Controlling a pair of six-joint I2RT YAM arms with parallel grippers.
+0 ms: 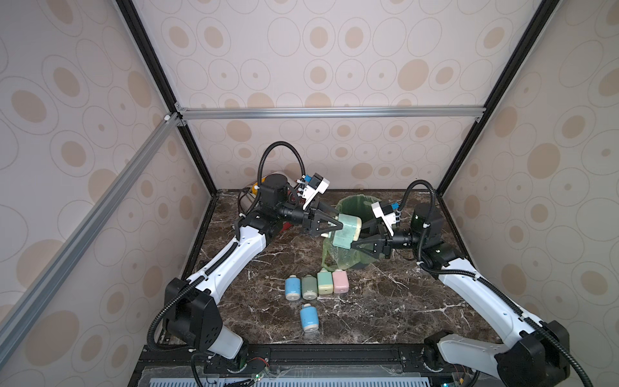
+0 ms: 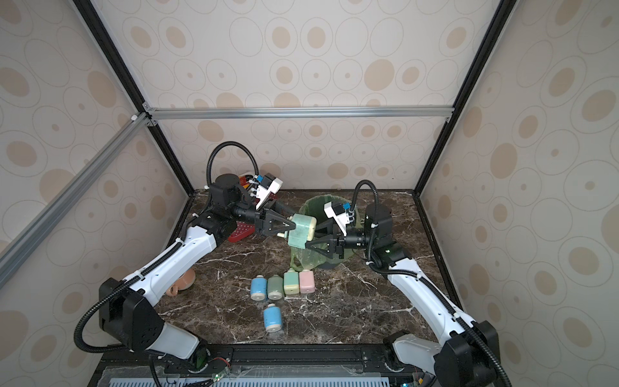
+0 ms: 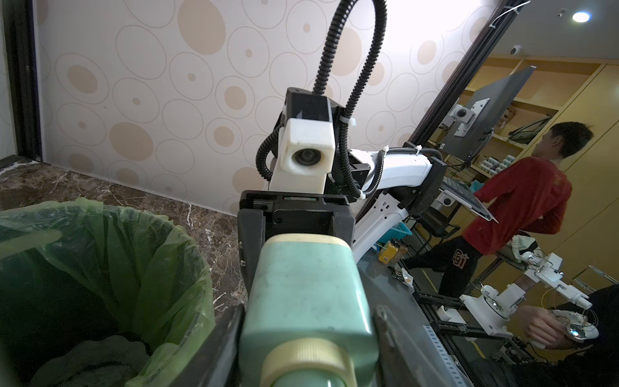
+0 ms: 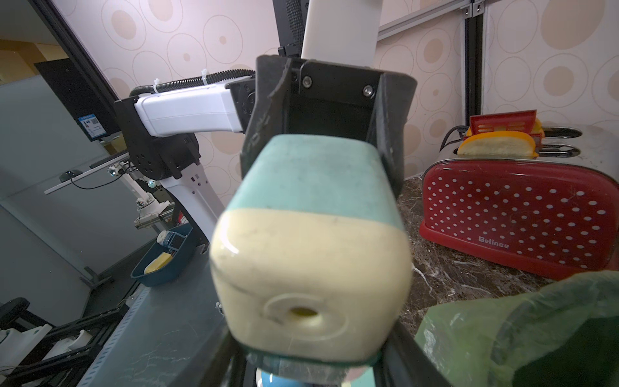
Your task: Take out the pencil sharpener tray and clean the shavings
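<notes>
A mint-green sharpener [image 1: 345, 231] with cream ends is held in the air between both arms, over the near side of a green-bagged bin [image 3: 174, 271]. My left gripper [image 1: 332, 225] and my right gripper [image 1: 361, 240] are both shut on it. In the left wrist view its cream knob faces the camera; in the right wrist view a cream end with a hole does, and a clear part shows below it, partly hidden.
Several small blue [image 1: 292, 287], grey-green [image 1: 309, 287], green [image 1: 325, 281] and pink [image 1: 340, 281] sharpeners stand on the marble table in front. A red toaster sits at the back left. The front right side of the table is clear.
</notes>
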